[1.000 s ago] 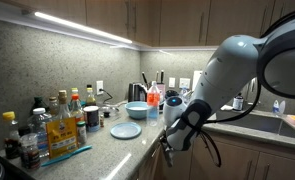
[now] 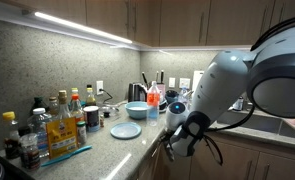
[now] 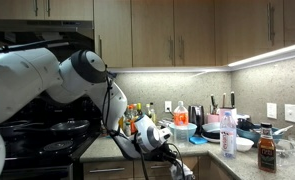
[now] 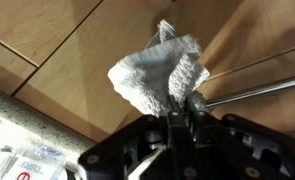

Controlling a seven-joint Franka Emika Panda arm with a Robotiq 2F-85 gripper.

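Note:
A crumpled white cloth (image 4: 152, 75) hangs from my gripper in the wrist view, pinched between its shut fingers. Wooden cabinet fronts lie behind the cloth. In exterior view 2 the same cloth (image 3: 181, 171) shows below the gripper (image 3: 171, 153), in front of the cabinets and under counter height. The gripper (image 2: 167, 145) appears in exterior view 1 at the counter's front edge, where the cloth is hard to make out.
A metal bar handle (image 4: 257, 92) runs close beside the cloth. The counter edge (image 4: 32, 115) lies to the left. On the counter stand a blue plate (image 2: 126, 130), a blue bowl (image 2: 137, 110), a clear bottle (image 2: 154, 105) and several sauce bottles.
The arm has shifted slightly downward in exterior view 1, its upper links now lower and farther left. The gripper stays near the counter's front edge, and the counter items have not moved.

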